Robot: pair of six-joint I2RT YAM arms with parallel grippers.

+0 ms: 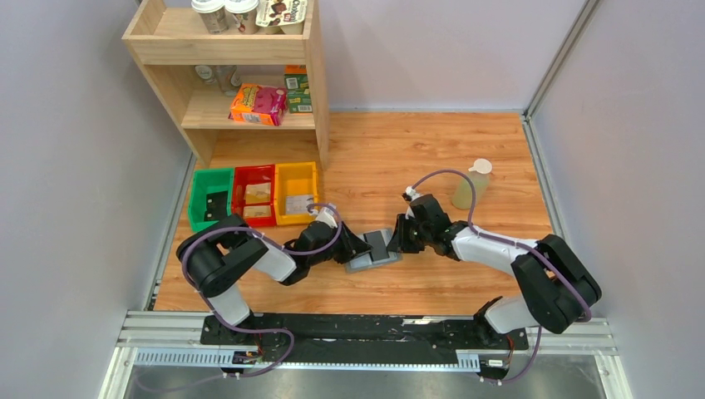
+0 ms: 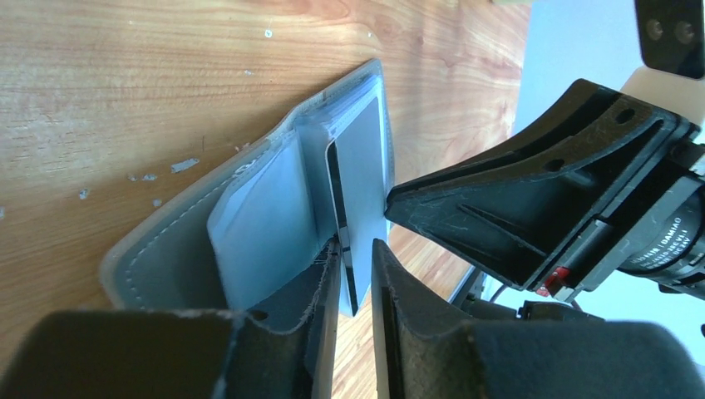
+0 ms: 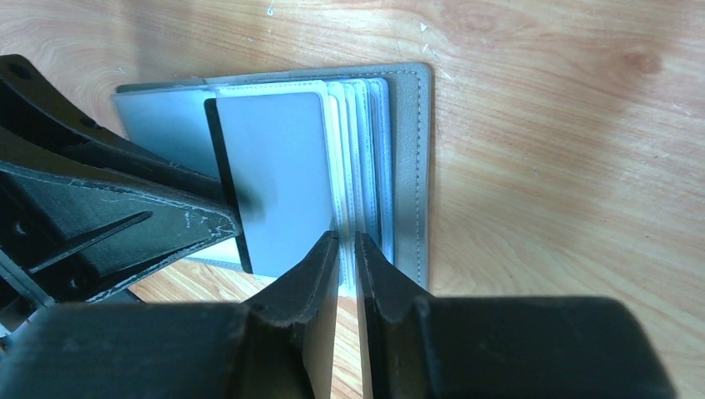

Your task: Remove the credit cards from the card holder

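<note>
The grey card holder (image 1: pixel 372 261) lies opened out on the table between my two grippers. In the right wrist view, a black card (image 3: pixel 278 179) lies in one of its clear sleeves, with one edge sticking out. From the left wrist view, that edge shows edge-on and runs down between the fingers of my left gripper, which stands part open at the card's edge. My right gripper is shut on the layered edges of the clear sleeves (image 3: pixel 359 158). How firmly the left fingers touch the card is hidden.
Behind the left arm stand a green bin (image 1: pixel 199 195), a red bin (image 1: pixel 253 173) and a yellow bin (image 1: pixel 297 169), each with flat pieces inside. A bottle (image 1: pixel 467 192) stands at the right. Table space behind the holder is free.
</note>
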